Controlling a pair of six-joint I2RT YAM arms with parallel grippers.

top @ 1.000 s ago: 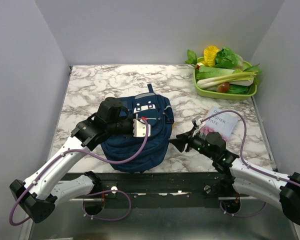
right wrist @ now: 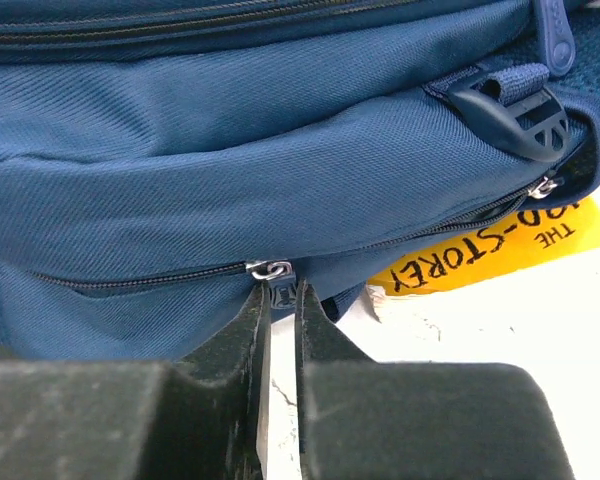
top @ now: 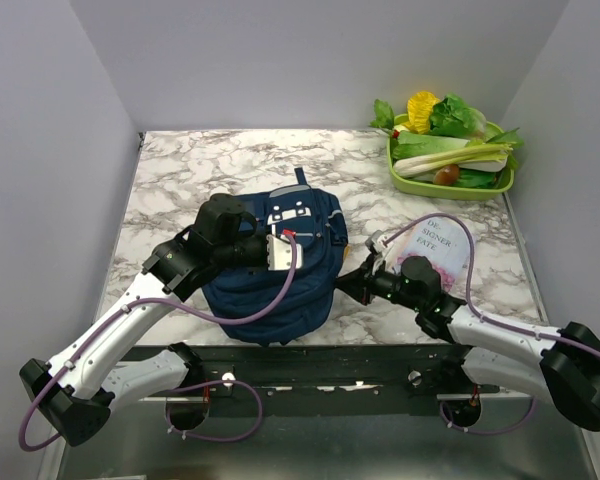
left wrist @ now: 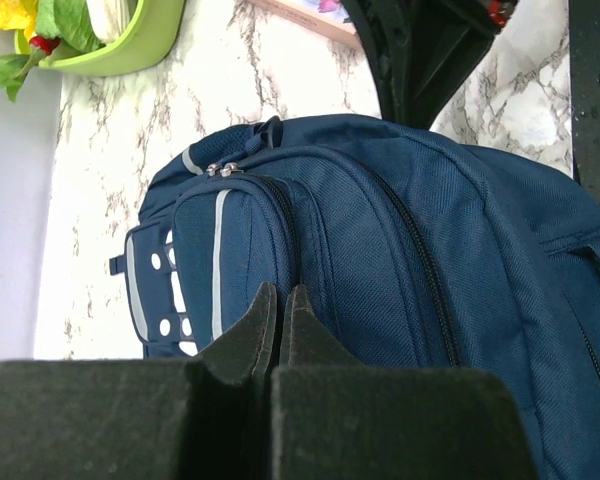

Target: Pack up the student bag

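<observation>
A navy backpack [top: 270,310] lies on the marble table, with my left gripper shut on top of it by the small front pocket; nothing clear shows between its fingers. My right gripper is at the bag's right side, its fingertips nearly together at a metal zipper pull [right wrist: 271,268]; whether they grip it is unclear. A yellow book [right wrist: 490,245] with black lettering lies partly under the bag. A pale book titled Designer Fate [top: 435,245] lies right of the bag, partly hidden by the right arm.
A green basket of vegetables [top: 450,192] stands at the back right. The back left of the table [top: 200,160] is clear. The table's front edge runs just below the bag and both arms.
My right gripper has edged left and down against the bag's side, and its fingers have drawn closer together. The left arm has stayed still.
</observation>
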